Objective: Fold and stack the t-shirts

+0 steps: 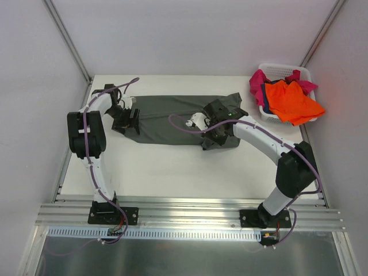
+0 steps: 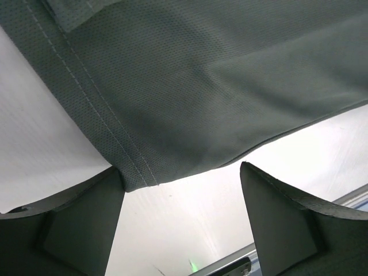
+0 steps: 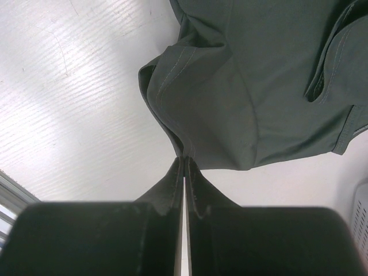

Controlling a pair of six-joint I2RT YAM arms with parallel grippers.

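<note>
A dark green-grey T-shirt lies spread sideways on the white table. At its left end my left gripper is part open; in the left wrist view its fingertips straddle the hemmed lower corner of the fabric. My right gripper is at the shirt's right part, shut on a folded edge of the cloth, as the right wrist view shows at its fingertips.
A white basket with orange, pink and dark clothes stands at the back right. The table is clear in front of the shirt. A metal rail runs along the front edge.
</note>
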